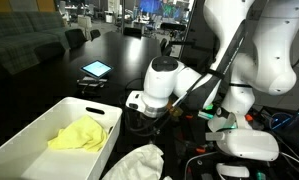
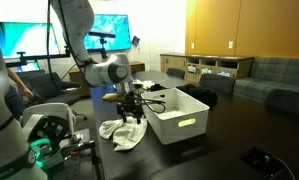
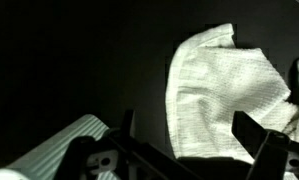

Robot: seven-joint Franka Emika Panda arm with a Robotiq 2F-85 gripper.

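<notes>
A crumpled white cloth [image 1: 137, 162] lies on the dark table in front of the arm. The wrist view has the same white cloth [image 3: 214, 95] spread between and beyond my gripper, whose fingers stand wide apart with nothing gripped. In exterior view 2 the white cloth [image 2: 123, 132] lies beside a white box [image 2: 179, 127]. Inside the white box [image 1: 21, 155] rests a yellow cloth [image 1: 81, 134], seen from exterior view 1.
A person [image 1: 165, 95] is partly seen at the far left edge of exterior view 2, back by the chairs. A pale ridged object [image 3: 64, 152] fills the lower left of the wrist view. A bright tablet [image 1: 97, 69] lies farther back. Much of the dark table is bare.
</notes>
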